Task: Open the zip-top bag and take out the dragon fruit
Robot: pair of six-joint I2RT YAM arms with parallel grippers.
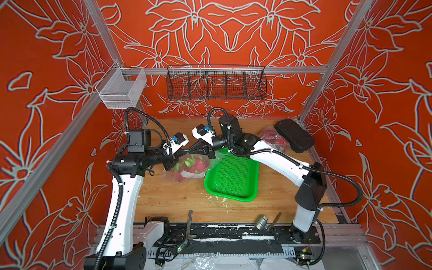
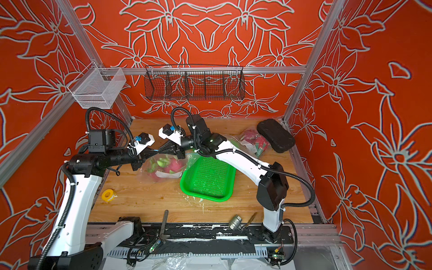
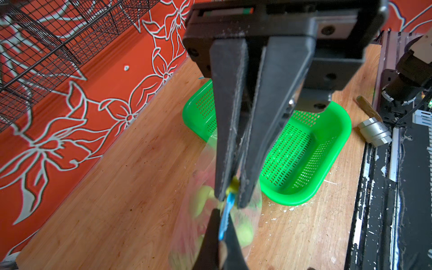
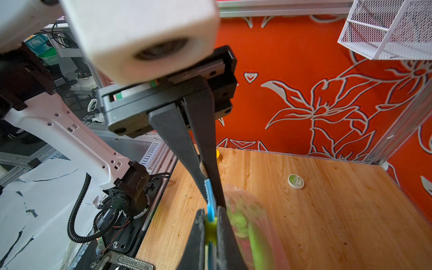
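Note:
A clear bag with pink and green dragon fruit (image 1: 193, 165) lies left of the green basket (image 1: 233, 180), under both grippers. Above it is a thin blue strip (image 4: 210, 202) with a yellow piece (image 4: 210, 231) on it. Left gripper is shut with the blue strip's end between its tips. Facing it, the right gripper is shut around the yellow piece, with the strip passing through. The tips of both are close together above the fruit. The strip spans the small gap. Whether the bag's mouth is parted is not clear.
A second bag of dragon fruit (image 1: 273, 137) lies at the back right beside a black case (image 1: 294, 135). Yellow tape (image 2: 108, 195) and a small round tin (image 4: 296, 181) lie on the table. The front middle is bare.

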